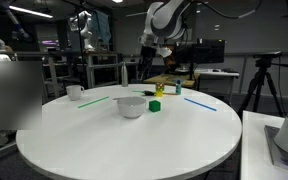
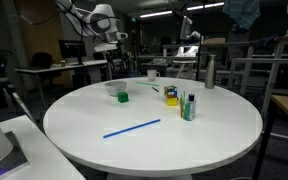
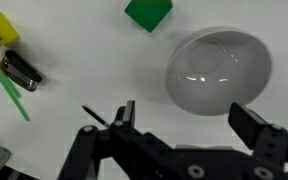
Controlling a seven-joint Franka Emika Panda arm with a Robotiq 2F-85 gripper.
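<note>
The arm hangs over the far part of the round table, its gripper (image 1: pixel 148 52) high above the tabletop. In the wrist view the gripper is open, its two dark fingers wide apart with nothing between them. A light grey bowl (image 3: pixel 219 70) lies beneath, ahead of the fingers and toward the right. The green block (image 3: pixel 148 12) sits beside the bowl, cut off by the top edge of that view. Exterior view 2 shows the bowl (image 2: pixel 116 88) and the green block (image 2: pixel 122 97) close together on the table.
A blue pen (image 2: pixel 132 128) lies on bare tabletop. Around the table are a yellow object (image 2: pixel 171 95), a small bottle (image 2: pixel 190 107), a white mug (image 1: pixel 75 92), a tall metal bottle (image 2: pixel 210 70) and a green pen (image 1: pixel 94 102). A plain grey rectangle (image 1: pixel 12 95) hides part of exterior view 1.
</note>
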